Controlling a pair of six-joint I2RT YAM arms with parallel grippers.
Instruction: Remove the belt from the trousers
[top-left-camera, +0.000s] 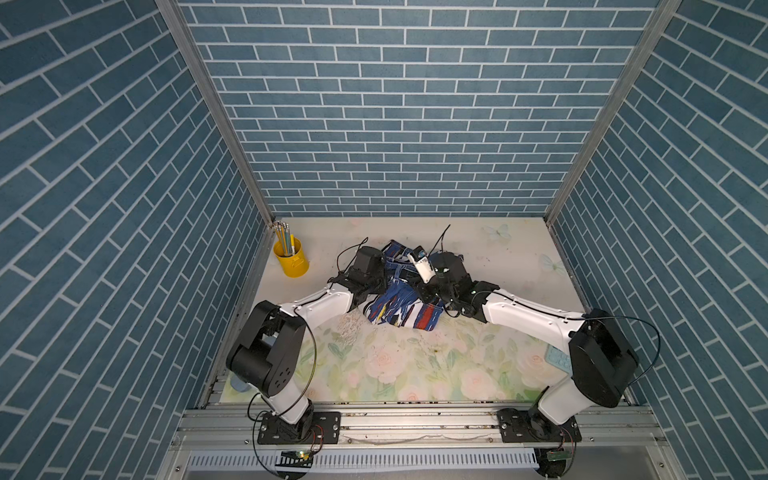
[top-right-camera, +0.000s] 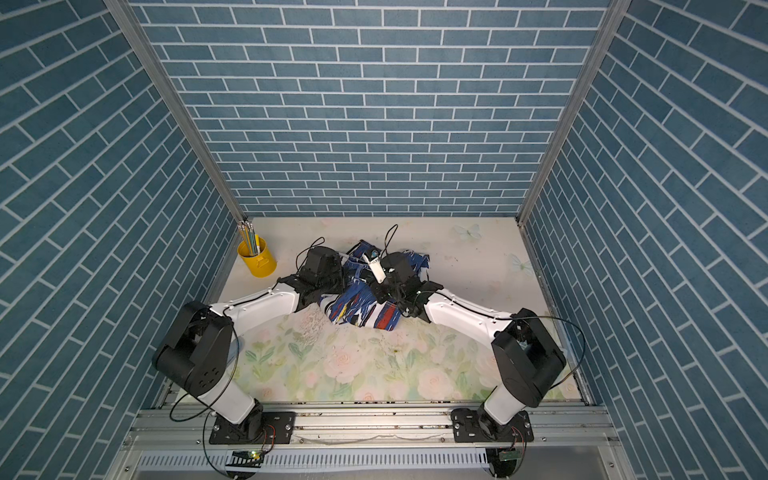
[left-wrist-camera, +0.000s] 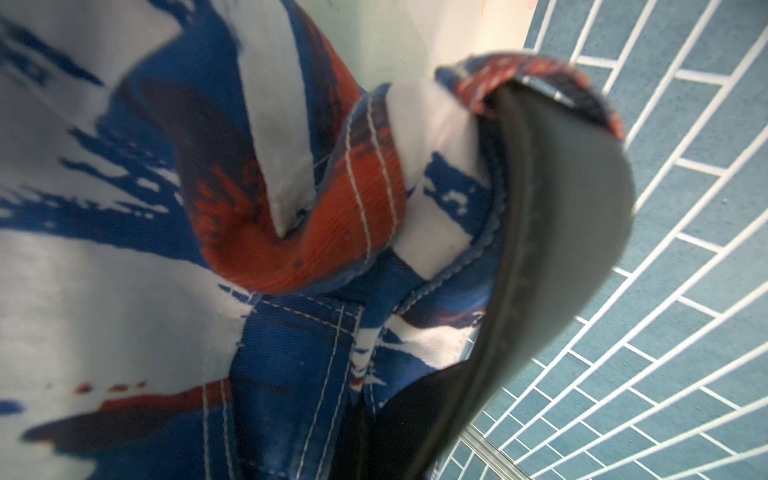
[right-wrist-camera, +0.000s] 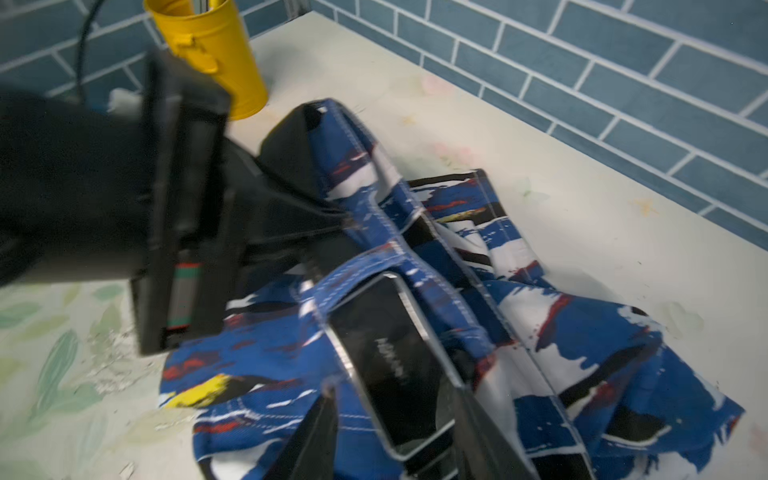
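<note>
Blue, white and red patterned trousers (top-left-camera: 404, 316) lie bunched at the middle of the table. In the right wrist view the black belt buckle sits at the waistband. My left gripper is shut on the black belt beside the waistband; in the left wrist view the belt (left-wrist-camera: 560, 240) loops up close to the lens, partly hiding the gripper. My right gripper is above the phone, its fingers part open on either side of it; whether they touch it is unclear.
A yellow cup (top-left-camera: 291, 257) with pens stands at the back left. Tiled walls enclose the table (top-left-camera: 496, 360); its front and back right are mostly bare.
</note>
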